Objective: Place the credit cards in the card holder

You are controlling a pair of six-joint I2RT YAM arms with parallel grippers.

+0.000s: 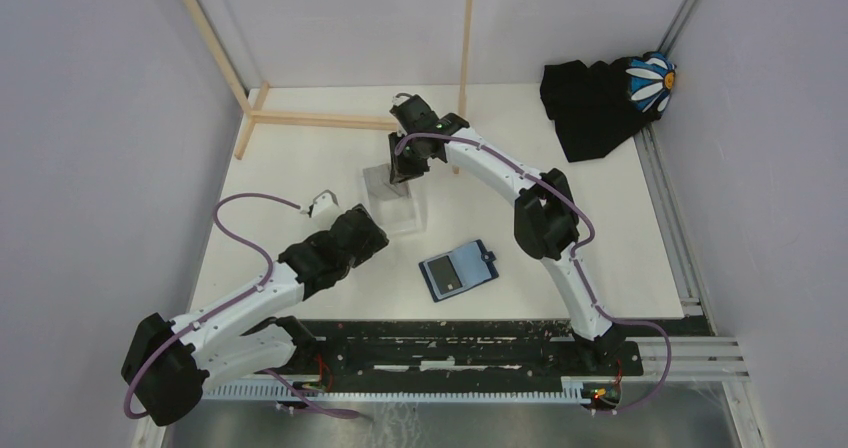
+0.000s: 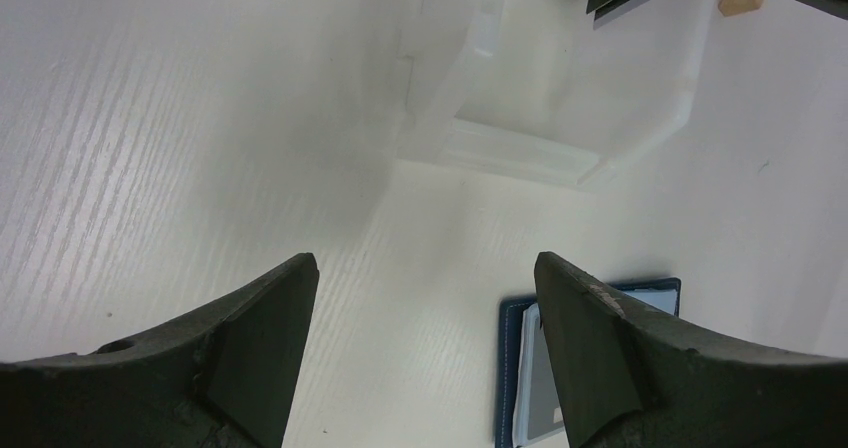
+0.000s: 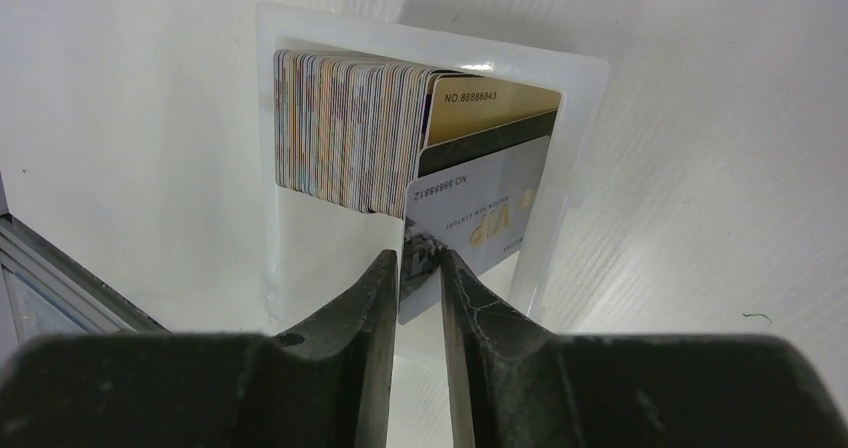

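A white tray [image 3: 430,43] holds a tight row of cards [image 3: 340,128] on edge, with a gold card [image 3: 500,108] and a silver VIP card [image 3: 490,203] leaning at its end. Over the silver card's lower left part stands my right gripper, its fingers slightly apart; whether they touch the card cannot be told. The left gripper is open and empty, in front of the tray. The blue card holder [image 1: 458,271], with a dark panel, lies flat on the table near the front; part of it shows past a left finger [image 2: 590,358].
A wooden frame [image 1: 325,120] runs along the back behind the tray. Black cloth with a flower pattern [image 1: 595,108] lies at the back right. Bare table surrounds the card holder, and the right side is clear in front of the black cloth.
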